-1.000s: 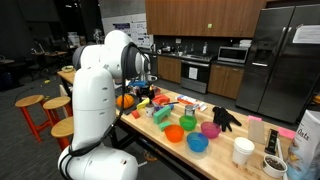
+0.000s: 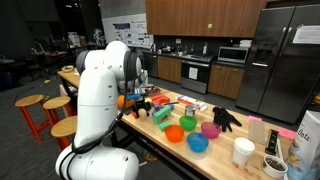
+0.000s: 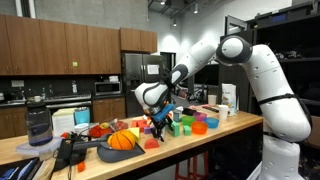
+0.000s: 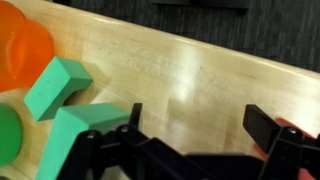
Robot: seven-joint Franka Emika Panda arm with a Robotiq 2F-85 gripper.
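In the wrist view my gripper is open, its black fingers wide apart over bare wooden tabletop. Close to the left finger is a green block, and a second green piece lies beyond it. A red object is partly hidden by the right finger. Exterior view 2 shows the gripper low over the counter, near a red block; what its fingertips do there is too small to tell.
An orange bowl, a green bowl and a blue bowl stand nearer exterior view 1's camera. An orange ball rests in a dark pan beside the arm. Many items crowd the counter; a white cup stands at its near end.
Compared with about a second ago, the wrist with its blue part is lower, closer to the table in exterior view 1, now partly covering the orange ball. The objects appear unmoved.
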